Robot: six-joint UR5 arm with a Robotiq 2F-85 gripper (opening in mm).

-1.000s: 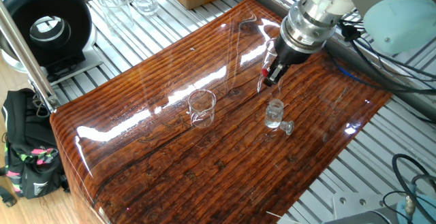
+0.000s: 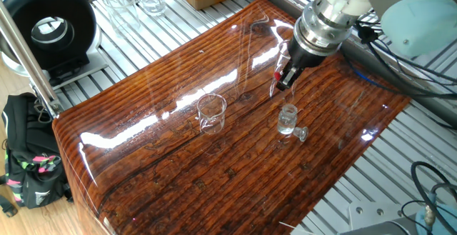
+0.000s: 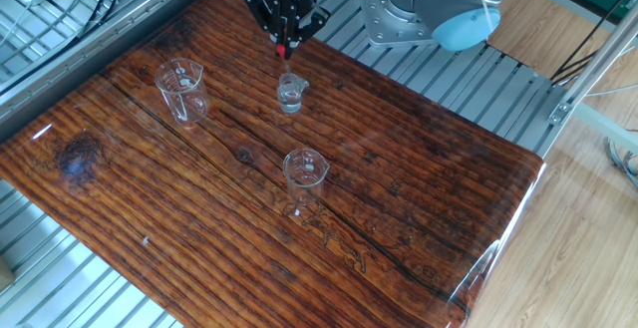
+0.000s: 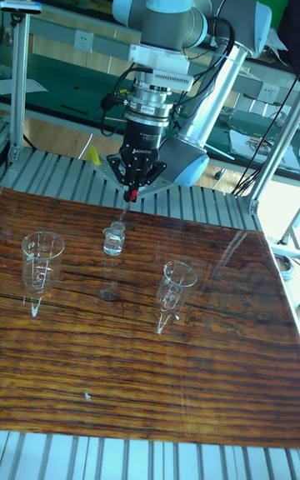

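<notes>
My gripper (image 3: 285, 47) is shut on a dropper, whose red bulb (image 4: 133, 195) shows at the fingertips and whose thin clear tube (image 4: 124, 213) hangs below, slightly tilted. A small clear glass bottle (image 2: 287, 121) with liquid inside stands upright on the wooden table, below the gripper. Its mouth looks uncovered, and a glass stopper (image 2: 301, 133) lies beside it. One empty-looking beaker (image 3: 304, 173) stands near the middle of the table. A second beaker (image 3: 182, 91) is off to the other side of the bottle; in exterior view 1 the gripper's fingers partly overlap it.
The glossy wooden tabletop (image 2: 164, 185) is otherwise clear. Beyond its edge, more glassware (image 2: 121, 10) and a cardboard box rest on the slatted metal frame. Cables (image 2: 400, 71) run along the robot's side.
</notes>
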